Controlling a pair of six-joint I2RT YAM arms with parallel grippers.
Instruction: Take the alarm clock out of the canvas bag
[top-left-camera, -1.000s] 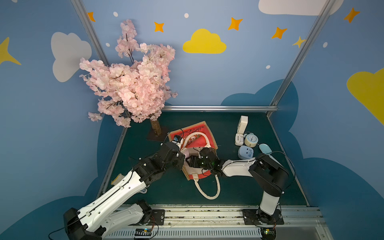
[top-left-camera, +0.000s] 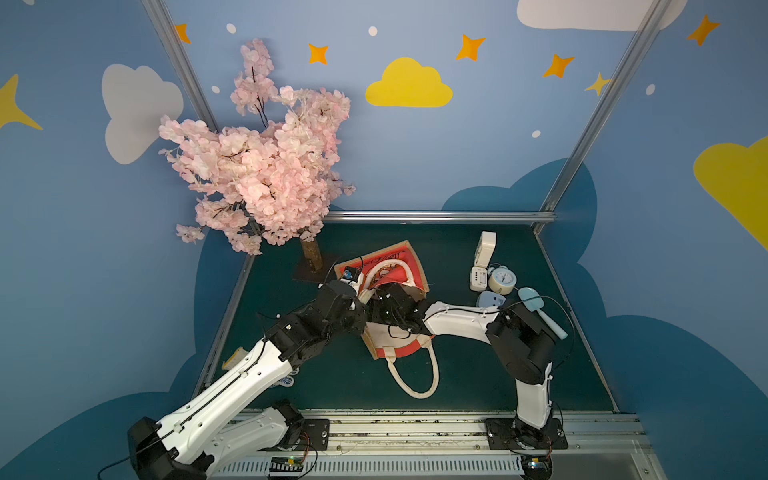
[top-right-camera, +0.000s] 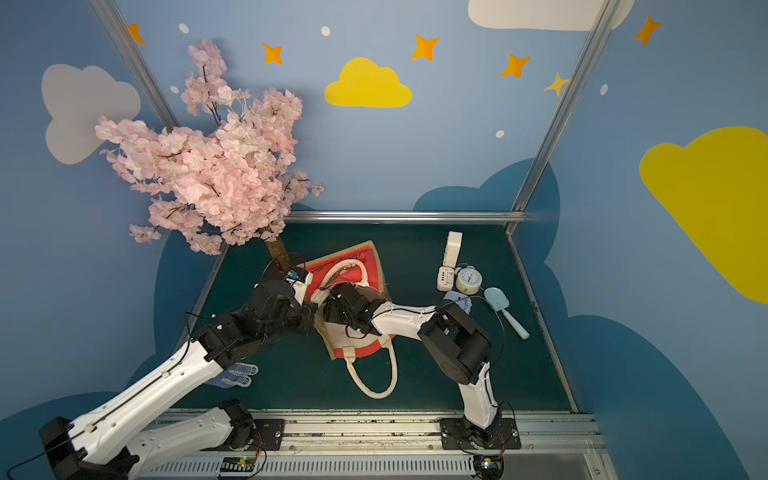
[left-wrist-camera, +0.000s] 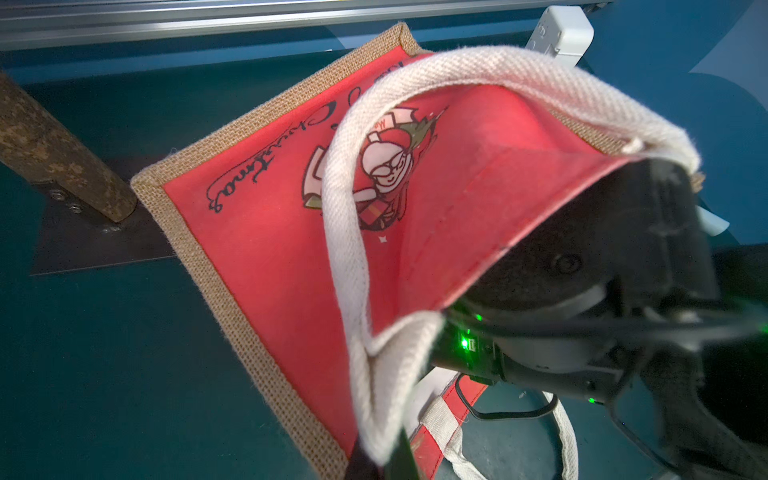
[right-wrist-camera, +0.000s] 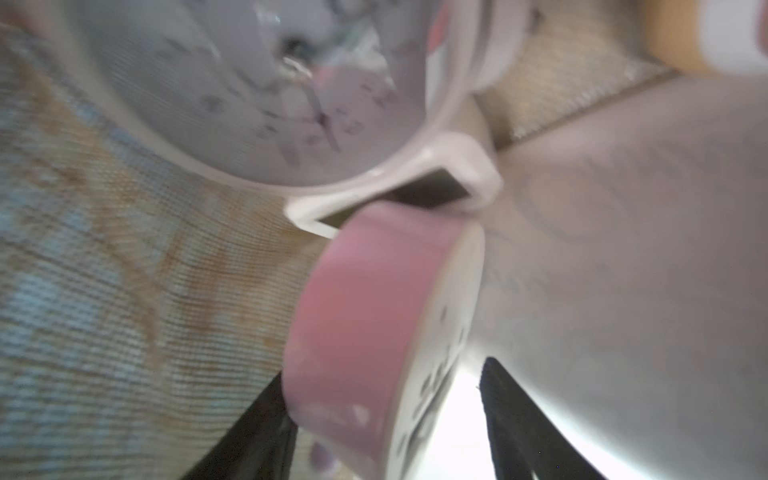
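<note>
The red-lined canvas bag (top-left-camera: 404, 260) lies open on the green floor. My left gripper is shut at the bag's mouth, at the white handle (left-wrist-camera: 348, 200); its fingers are mostly hidden by that strap. My right gripper is inside the bag, part open, with its fingers either side of a small pink clock-like thing (right-wrist-camera: 356, 312) with a white face; whether they touch it is unclear. Beyond it is a larger round dial in a white frame (right-wrist-camera: 264, 96), blurred.
A flowering tree (top-left-camera: 256, 184) stands back left. White devices (top-left-camera: 484, 248), a round dial (top-left-camera: 502, 281), a blue-grey object (top-left-camera: 490, 299) and a blue spatula (top-left-camera: 530, 297) lie right of the bag. Bare floor lies near the front.
My right arm has moved slightly left and back, further into the bag's opening, covering more of its inside. The left arm has barely moved.
</note>
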